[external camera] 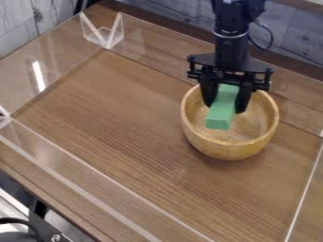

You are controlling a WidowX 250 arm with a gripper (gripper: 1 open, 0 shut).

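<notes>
A round tan wooden bowl (252, 140) stands on the wooden table at the right. My black gripper (229, 87) is over the bowl, shut on a green block (222, 115), which is held upright inside or just above the bowl's opening; whether it touches the bottom I cannot tell.
The wooden table (113, 151) is clear to the left and in front of the bowl. A clear plastic holder (101, 30) is at the back left, and a wall runs along the back. A black cable lies at the bottom left corner.
</notes>
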